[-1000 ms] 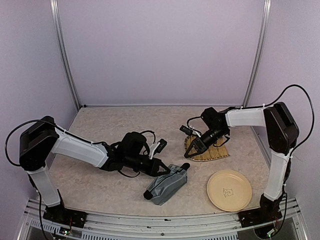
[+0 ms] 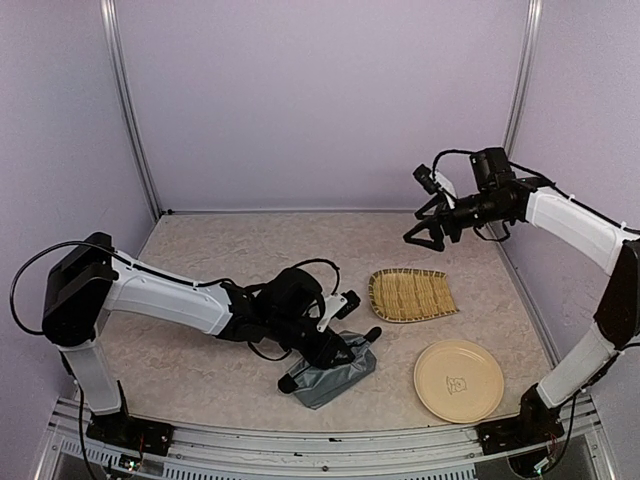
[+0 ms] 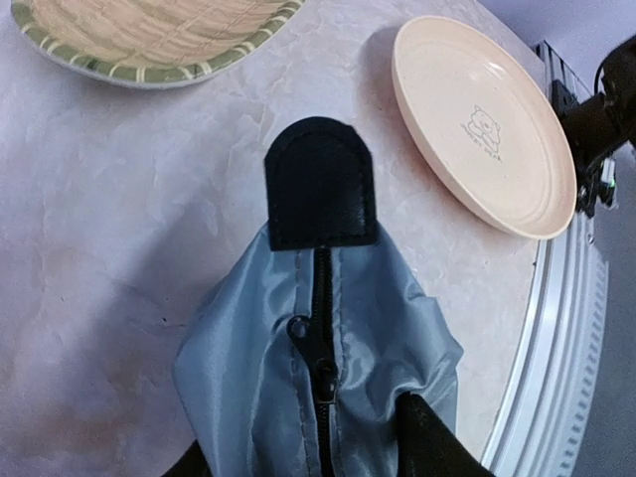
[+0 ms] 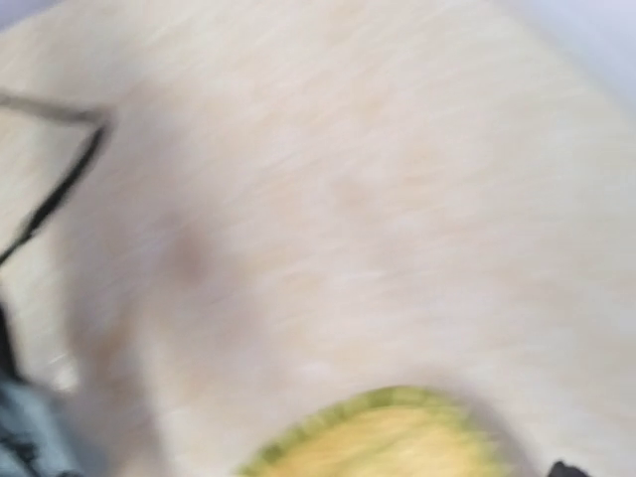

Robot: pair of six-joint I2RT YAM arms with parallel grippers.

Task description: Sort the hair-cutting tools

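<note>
A grey zippered pouch with black end tabs lies near the front centre of the table. My left gripper is down over it; in the left wrist view the dark fingertips sit low against the pouch fabric, partly hidden, so their grip is unclear. The zip pull lies along the middle. My right gripper is raised at the back right, open, with nothing visible between its fingers.
A woven basket lies right of centre, a cream plate at the front right. The back and left of the table are clear.
My left gripper has come down and forward onto the pouch.
</note>
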